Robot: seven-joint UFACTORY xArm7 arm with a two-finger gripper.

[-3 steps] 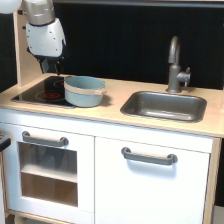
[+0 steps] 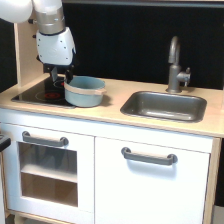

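Note:
A blue-grey pot (image 2: 87, 95) with beige handles stands on the counter, overlapping the right side of the black cooktop (image 2: 40, 93). From above left, my white arm reaches down, its dark gripper (image 2: 61, 76) right by the pot's left rim. The fingers are small and dark against the black backdrop. Whether they are apart or closed, and whether they touch the rim or the left handle, cannot be made out.
To the right is a steel sink (image 2: 164, 105) with a tall grey faucet (image 2: 176, 66). Bare wooden counter (image 2: 118, 96) lies between pot and sink. Below are white cabinet doors with grey handles (image 2: 149, 157); the left door has a window.
My gripper has moved right and down, from above the cooktop to the pot's left rim. The pot looks to be in nearly the same place.

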